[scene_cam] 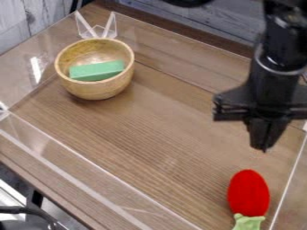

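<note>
The black gripper (pixel 261 131) hangs on the right, above and behind a red object (pixel 249 193) with a pale green top, which lies on the wooden table near the front right. Whether the fingers are open or shut is unclear. A wooden bowl (pixel 118 84) at the upper left holds a green block (pixel 96 70).
The middle of the wooden table (pixel 126 157) is clear. A dark cable or object lies at the lower left edge, and the table's edge runs along the left.
</note>
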